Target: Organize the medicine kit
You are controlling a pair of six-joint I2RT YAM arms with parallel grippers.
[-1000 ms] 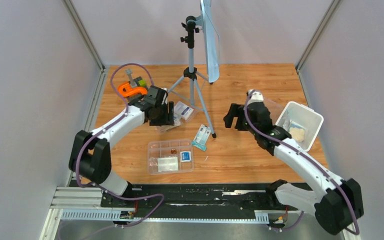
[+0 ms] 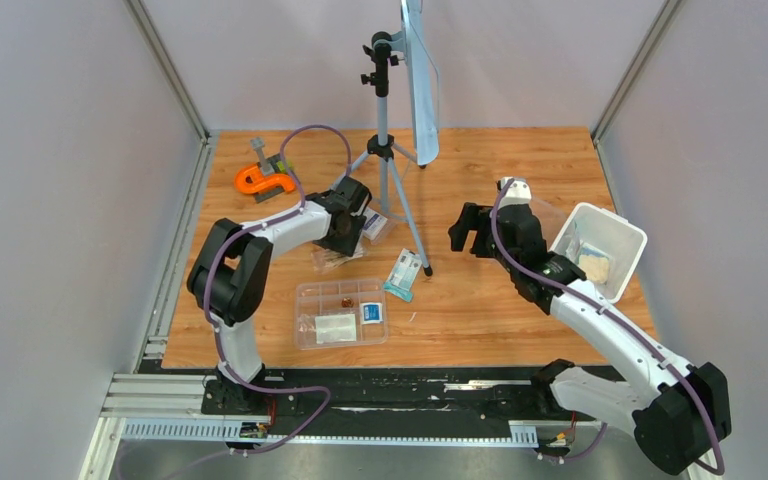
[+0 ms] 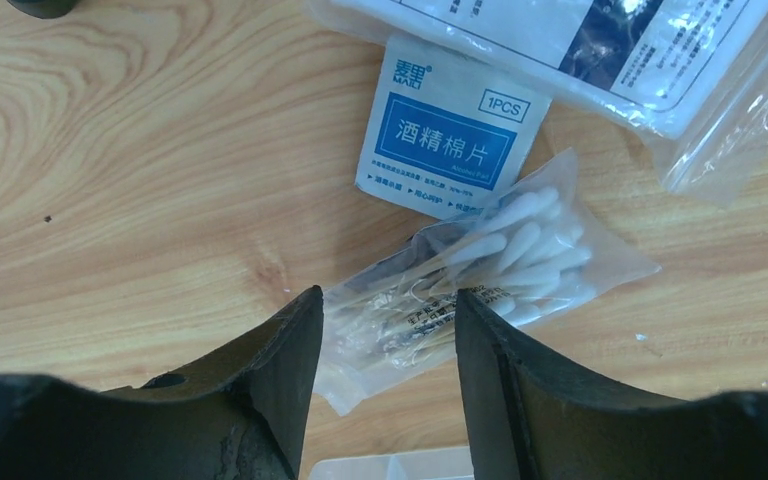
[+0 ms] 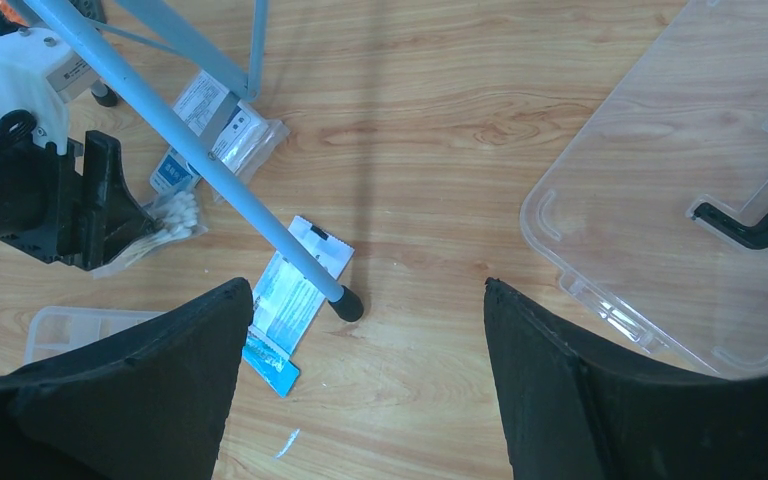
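Observation:
My left gripper hangs part open over a clear bag of cotton swabs (image 3: 520, 250), its fingertips at the bag. An alcohol pad packet (image 3: 445, 130) and a bagged packet (image 3: 610, 50) lie just beyond. A blue-white packet (image 2: 402, 273) lies right of them. The compartment box (image 2: 342, 338) holds a few items at the front. My right gripper stands open above the table, with nothing between its fingers.
A tripod (image 2: 406, 215) stands among the items, one leg by the packets. A white bin (image 2: 632, 250) and a clear lid (image 4: 640, 200) are at the right. An orange tool (image 2: 250, 180) lies back left.
My left arm has moved right, its gripper turning and settling over the swab bag. The right arm has shifted only slightly.

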